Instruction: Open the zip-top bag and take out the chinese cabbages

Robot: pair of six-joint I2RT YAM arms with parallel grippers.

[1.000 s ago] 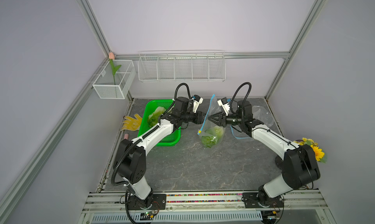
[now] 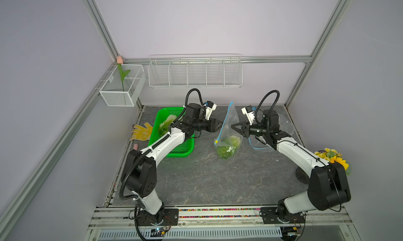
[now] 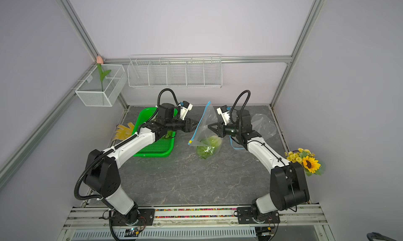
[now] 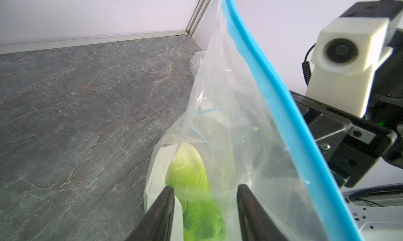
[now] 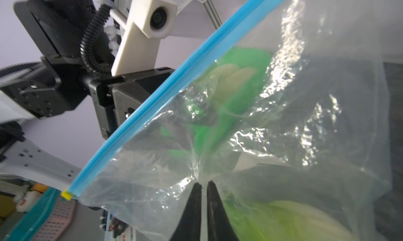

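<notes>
A clear bag with a blue zip stands upright between the grippers, a cabbage low inside it. In the left wrist view my left gripper is part open at the bag's near face, its fingertips apart; whether it touches the plastic is unclear. My right gripper points at the bag from the other side, fingertips a narrow gap apart, with plastic behind them; I cannot tell whether plastic is between them.
A green basket with greens is at the left, beside a yellow glove. Another clear, blue-edged item lies behind the right arm. Flowers stand at the right edge. The front of the table is clear.
My right gripper has moved rightward, back from the zip side of the bag. The left arm has shifted slightly, and the bag's top leans a little differently.
</notes>
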